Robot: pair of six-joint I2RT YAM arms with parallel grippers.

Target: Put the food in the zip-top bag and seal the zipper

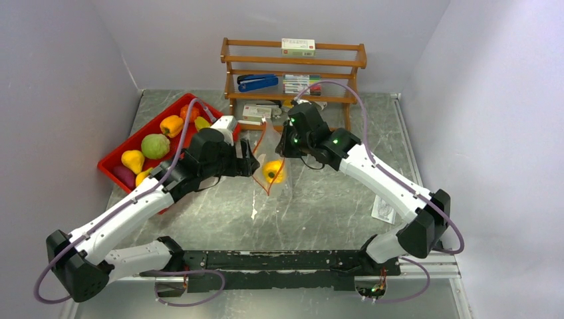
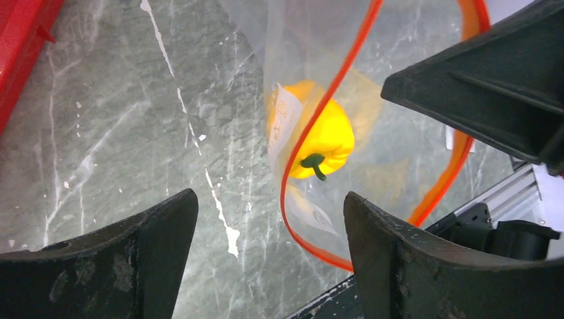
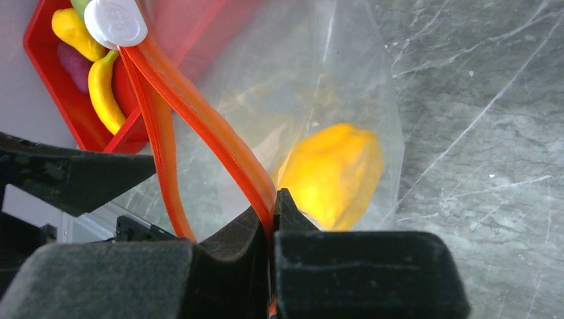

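A clear bag (image 1: 284, 187) with an orange zipper rim (image 2: 306, 133) stands mouth-open at mid-table. Inside it lies a yellow pepper (image 2: 331, 136), its green stem turned toward the mouth. My right gripper is shut on one side of the orange rim, which runs between its fingers. Just left of the bag mouth is my left gripper, its fingers apart and empty; one fingertip appears close to the rim in the left wrist view. The white slider (image 3: 116, 21) sits at the rim's far end.
At the left, a red tray (image 1: 106, 164) holds several play foods, among them a green cabbage (image 1: 155, 146) and a yellow banana (image 3: 104, 93). A wooden rack (image 1: 292, 60) stands behind the bag. The front and right of the table are mostly clear.
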